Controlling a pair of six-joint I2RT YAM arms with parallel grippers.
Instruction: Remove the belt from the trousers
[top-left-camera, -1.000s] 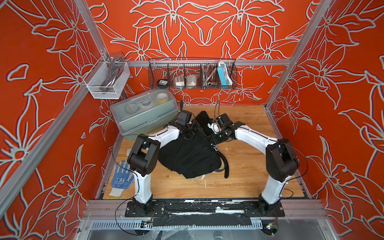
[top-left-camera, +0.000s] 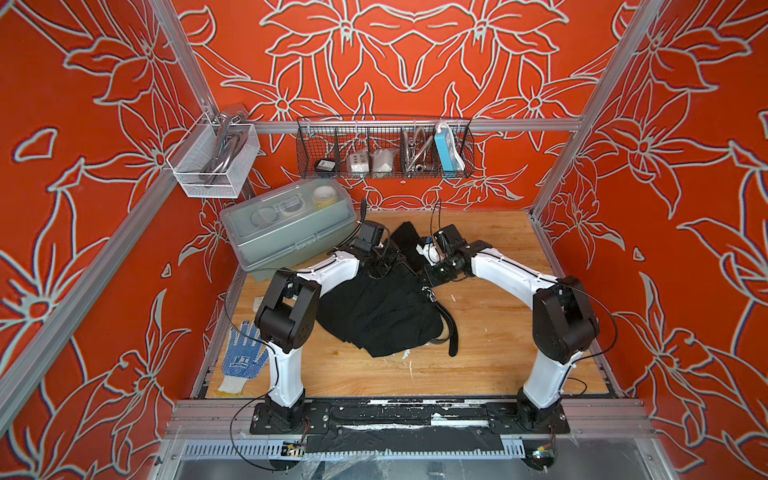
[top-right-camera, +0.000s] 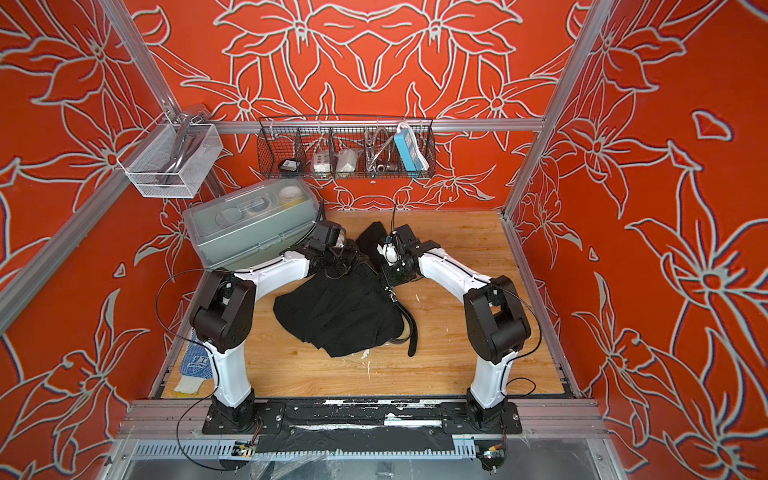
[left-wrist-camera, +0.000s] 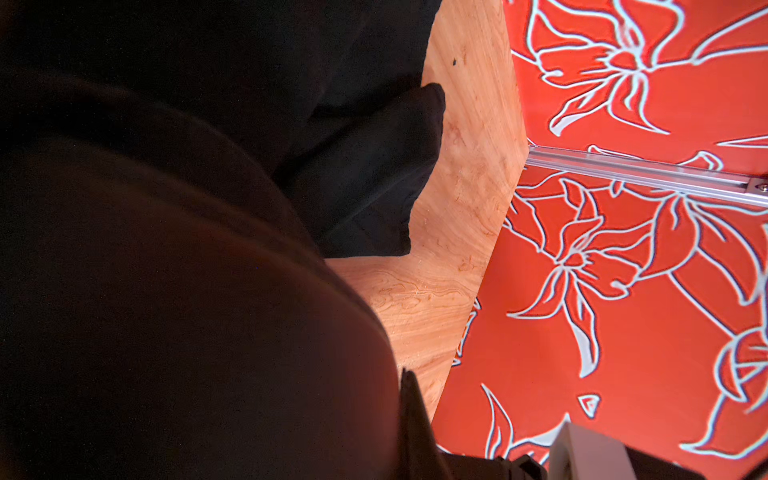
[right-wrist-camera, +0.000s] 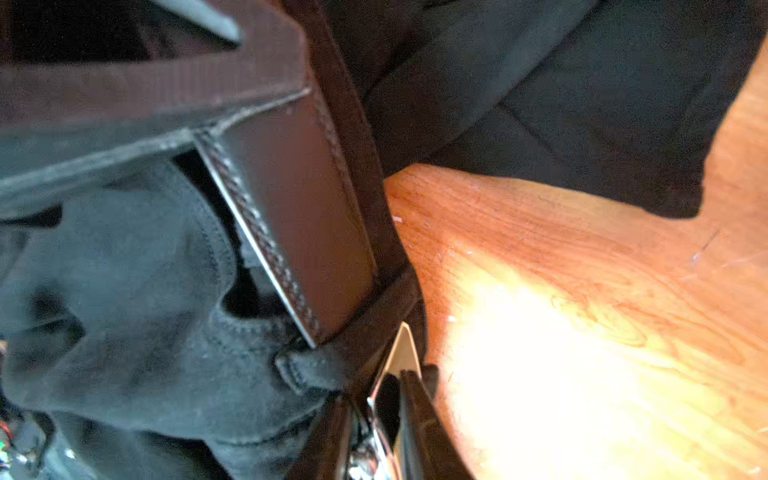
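Observation:
Black trousers (top-left-camera: 376, 316) lie bunched mid-table, with a black belt (top-left-camera: 453, 336) curving off their right side and a metal buckle (top-left-camera: 429, 293) beside them. My left gripper (top-left-camera: 380, 260) is down on the trousers' upper part; dark cloth fills the left half of its wrist view, so its fingertips are hard to make out. My right gripper (top-left-camera: 436, 272) is at the waistband near the buckle. In the right wrist view, a leather strap (right-wrist-camera: 296, 216) runs under a belt loop (right-wrist-camera: 344, 336); the fingers reach toward a bright metal piece at the bottom, and whether they grip it is unclear.
A grey toolbox (top-left-camera: 284, 228) sits back left, a blue dotted glove (top-left-camera: 244, 352) front left. A wire basket (top-left-camera: 384, 148) and white basket (top-left-camera: 212, 164) hang on the walls. The table's right side is mostly clear.
My right gripper has shifted very slightly up and right since a second ago. The left arm and the trousers show no visible change.

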